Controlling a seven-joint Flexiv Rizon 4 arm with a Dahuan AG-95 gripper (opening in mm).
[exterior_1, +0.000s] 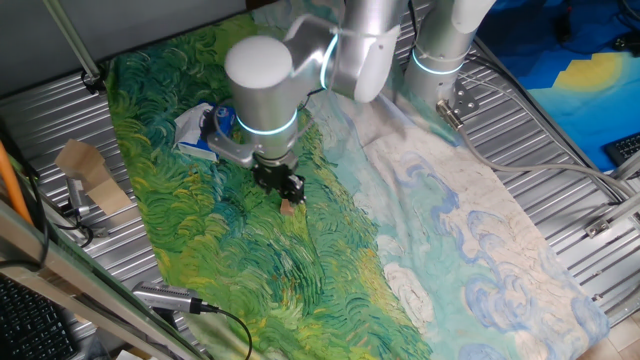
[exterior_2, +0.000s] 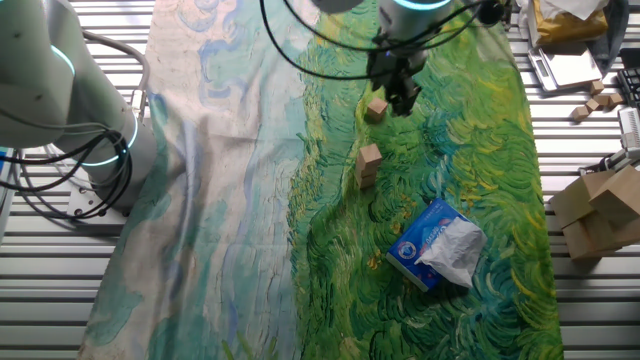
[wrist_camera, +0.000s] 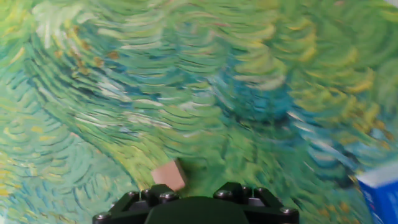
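A small wooden block (exterior_2: 376, 110) lies alone on the green part of the painted cloth. Behind it, seen from the first exterior side, two blocks form a small stack (exterior_2: 368, 166), visible only in exterior view 2. My gripper (exterior_1: 291, 196) hangs just over the lone block (exterior_1: 287, 208), partly covering it. In the wrist view, a block (wrist_camera: 169, 175) shows just beyond the left fingertip. The gripper's fingers (wrist_camera: 231, 190) stand apart there, with nothing held between them.
A blue and white tissue packet (exterior_2: 428, 246) sits on the cloth near the stack. Cardboard (exterior_1: 90, 175) and several spare blocks (exterior_2: 596, 100) lie off the cloth. A camera-like device (exterior_1: 166, 298) stands by the cloth's edge. The pale half of the cloth (exterior_1: 470, 240) is clear.
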